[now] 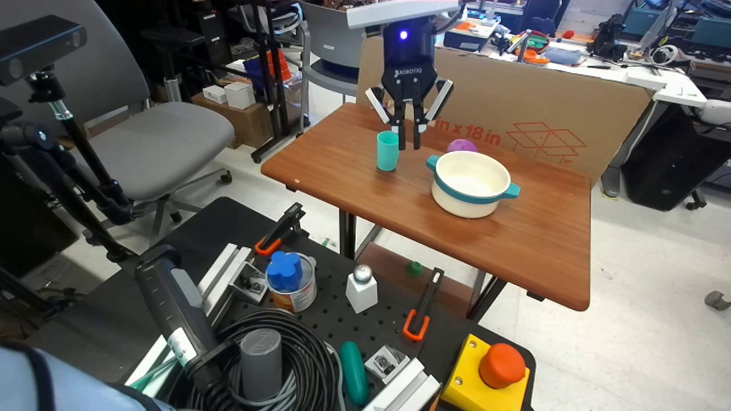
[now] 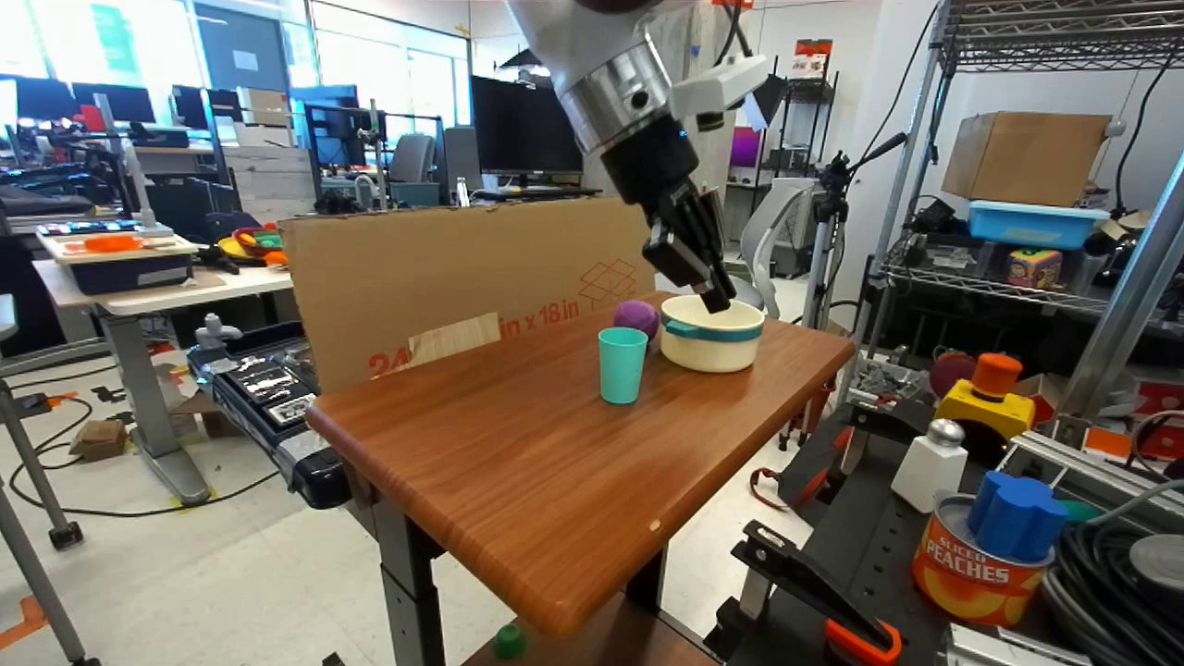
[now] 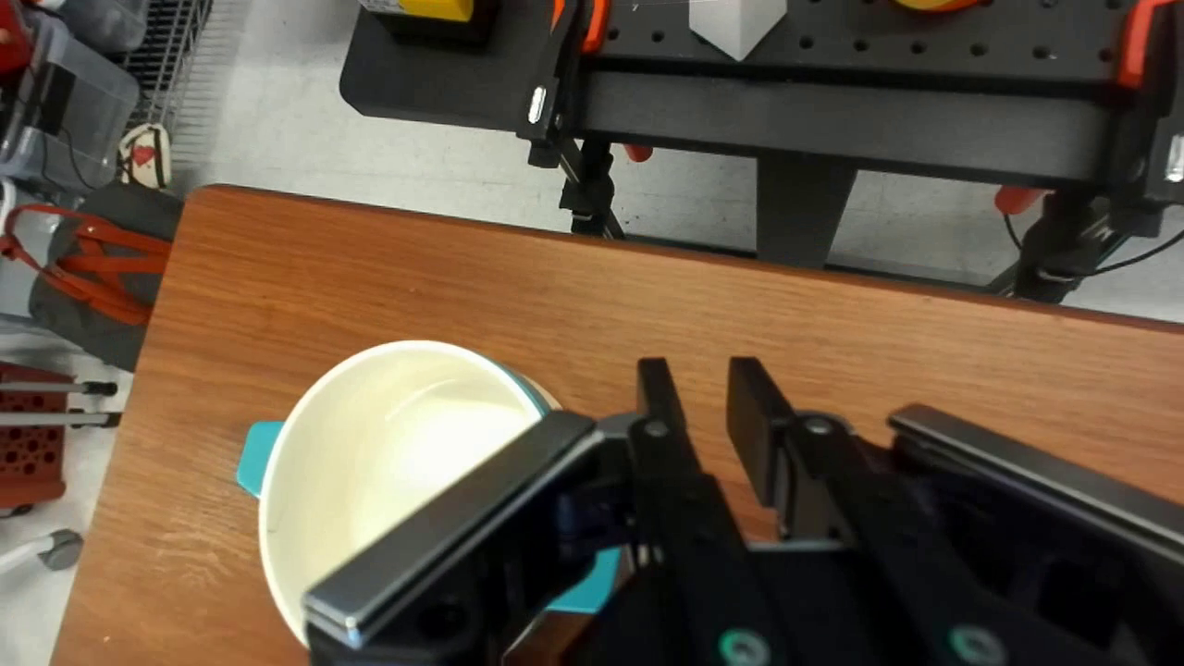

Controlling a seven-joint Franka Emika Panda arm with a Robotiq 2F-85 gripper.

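Note:
A teal cup (image 1: pixel 388 152) stands upright on the wooden table. To its right in exterior view 1 is a cream pot (image 1: pixel 460 198) with teal handles; its visible inside is empty. Behind the pot sits a purple ball (image 2: pixel 637 318). My gripper (image 1: pixel 409 145) hangs above the tabletop, just right of the cup in exterior view 1. Its fingers stand partly apart, and the gap holds nothing. The wrist view shows the gripper to the right of the pot (image 3: pixel 383 444). Neither cup nor ball is visible there.
A cardboard panel (image 1: pixel 507 103) stands along the table's back edge. Opposite it is a black cart (image 1: pixel 329 287) carrying clamps, a can and cables. Much of the tabletop (image 2: pixel 499 466) left of the cup is bare in exterior view 2.

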